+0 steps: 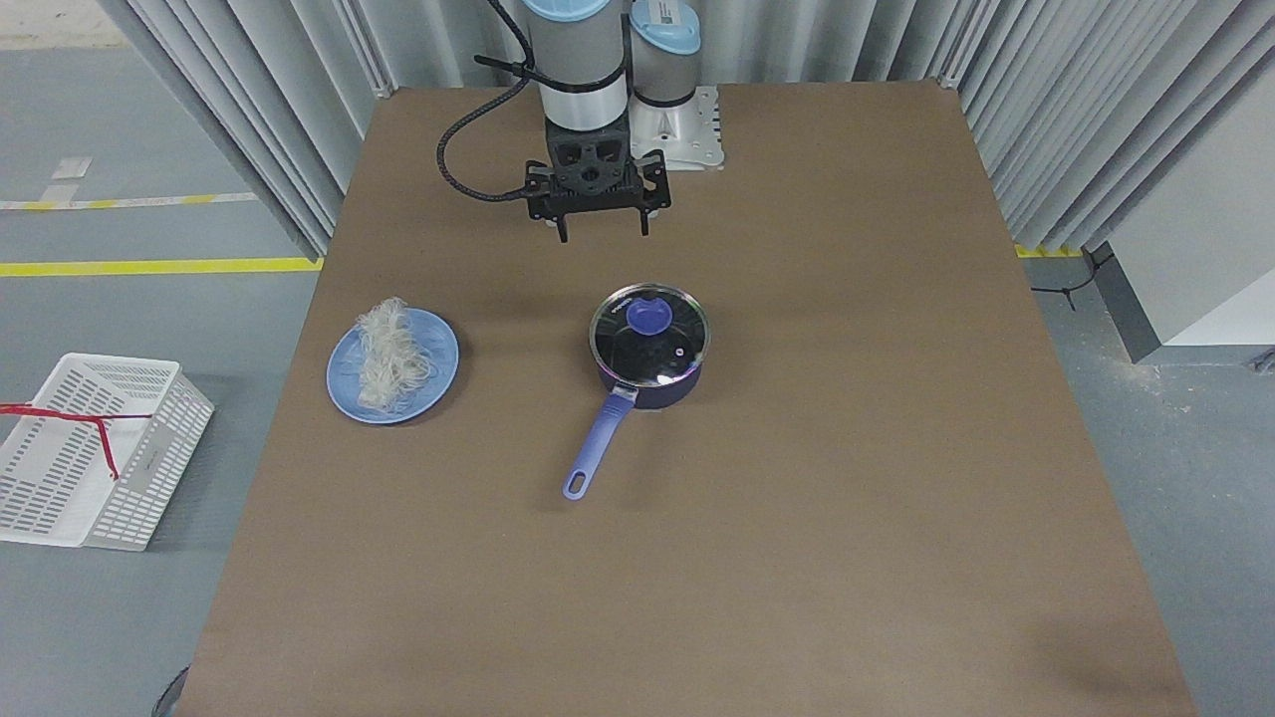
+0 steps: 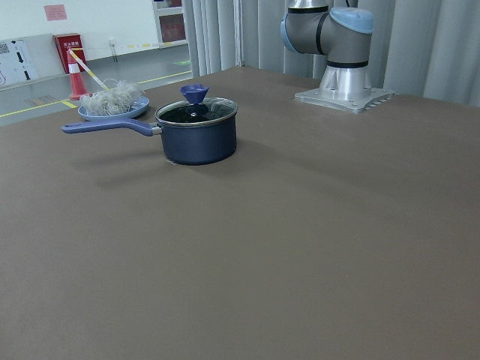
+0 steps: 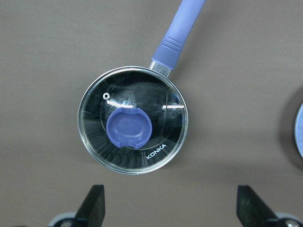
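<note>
A dark blue saucepan (image 2: 196, 144) stands on the table, covered by a glass lid (image 1: 628, 348) with a blue knob (image 3: 129, 127); its blue handle (image 1: 595, 443) points toward the front camera. A blue plate (image 1: 430, 365) to its left in the front view holds white noodle-like strands (image 1: 388, 354). My gripper (image 1: 604, 229) hangs above the table behind the pan. In the wrist view the gripper is wide open below the lid in the picture, with nothing between its fingers.
The brown table (image 1: 896, 478) is clear around the pan and plate. A white plastic basket (image 1: 155, 478) with red straps sits on the floor off the table's left side.
</note>
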